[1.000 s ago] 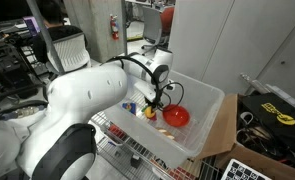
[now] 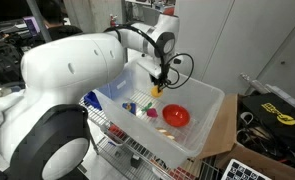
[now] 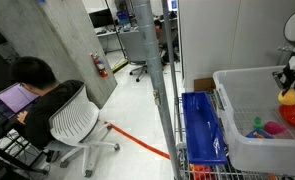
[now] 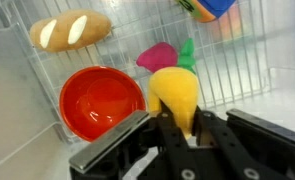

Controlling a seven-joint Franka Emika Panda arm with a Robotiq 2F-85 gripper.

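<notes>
My gripper is shut on a yellow-orange rounded object (image 4: 174, 92), which looks like a toy food piece. In exterior view 1 the yellow object (image 2: 156, 91) hangs below the gripper over the white bin (image 2: 202, 92). Exterior view 2 has the same yellow object (image 3: 289, 96) near the right edge, above the bin. Beneath it in the wrist view lie a magenta piece (image 4: 159, 56) and a green piece (image 4: 187, 54). A red bowl (image 4: 100, 102) rests on the bin floor to their left.
A bread-like toy (image 4: 75, 30) and a blue-and-orange object (image 4: 207, 8) also lie in the bin. Beside the bin stand a blue container (image 3: 201, 130) and a cardboard box (image 2: 225, 128). A black tray of items (image 2: 272, 125) sits to the right. Clear bin floor shows around the bowl.
The gripper has risen with the yellow object, which was low among the toys and now hangs higher. Less of the arm extends across the bin's left side.
</notes>
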